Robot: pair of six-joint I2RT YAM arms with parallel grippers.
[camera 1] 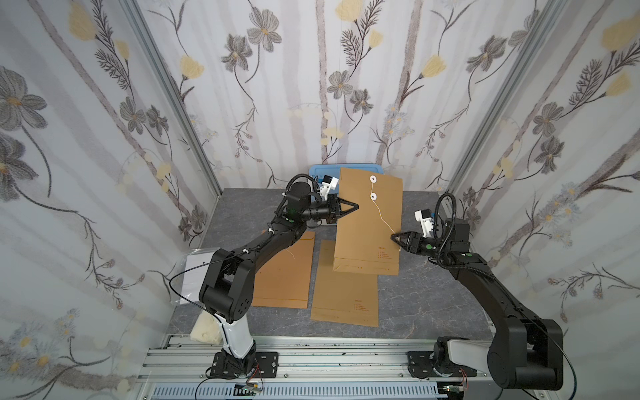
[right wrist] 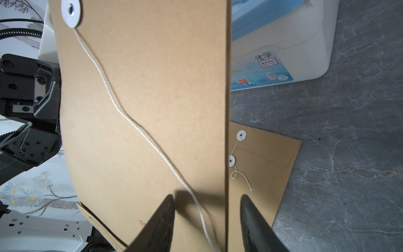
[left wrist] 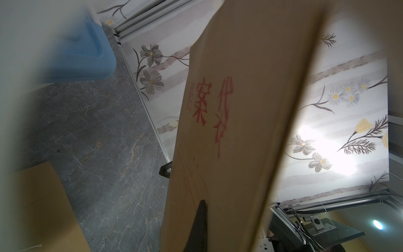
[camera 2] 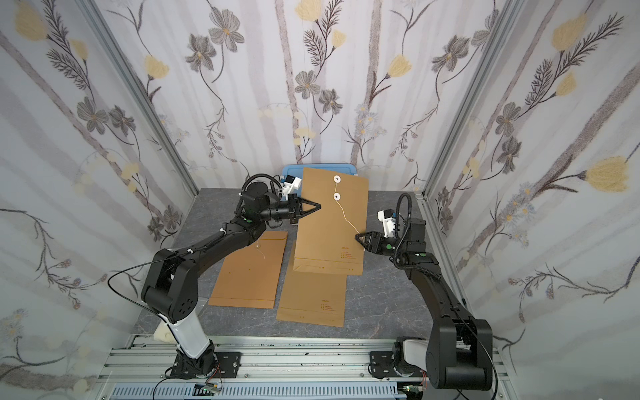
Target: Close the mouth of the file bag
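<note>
A brown file bag (camera 1: 363, 233) is held upright above the table, its two white paper buttons (camera 1: 373, 188) near the top. My left gripper (camera 1: 356, 207) is shut on the bag's left edge; in the left wrist view one dark finger (left wrist: 199, 229) shows against the bag. From the lower button a white string (right wrist: 142, 131) runs down to the right edge. There my right gripper stands open, its fingers on either side of the edge, with the bag edge and string end between them. Whether either finger touches the bag cannot be told.
Two more brown file bags lie flat on the grey table, one on the left (camera 2: 248, 273) and one below the raised bag (camera 2: 312, 300). A blue-lidded plastic box (right wrist: 285, 50) stands at the back. Free table (camera 1: 433, 300) lies to the right.
</note>
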